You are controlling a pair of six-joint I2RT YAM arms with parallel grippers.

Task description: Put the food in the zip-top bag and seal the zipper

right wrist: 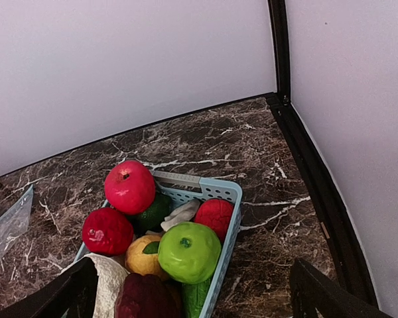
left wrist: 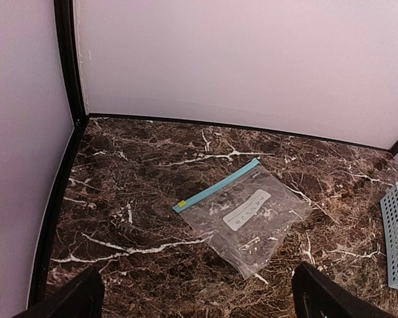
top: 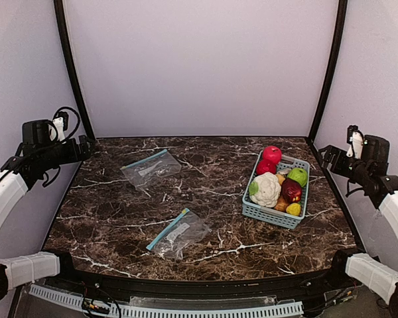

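Observation:
Two clear zip top bags lie flat and empty-looking on the table: a far bag (top: 151, 169) and a near bag (top: 181, 234), each with a blue zipper strip along its left edge. In the left wrist view one bag (left wrist: 247, 215) shows a yellow slider at the strip's lower end. The food fills a blue-grey basket (top: 270, 216) on the right: a white cauliflower (top: 268, 190), a green apple (right wrist: 190, 252), red fruits (right wrist: 129, 187) and more. Off the table's left side hovers my open left gripper (top: 86, 147); off its right side, my open right gripper (top: 326, 156). Both are empty.
Dark marble tabletop (top: 113, 218) is bare around the bags and between them and the basket. White walls with black edge posts enclose the back and sides. Basket sides rise around the food, and some pieces sit above the rim.

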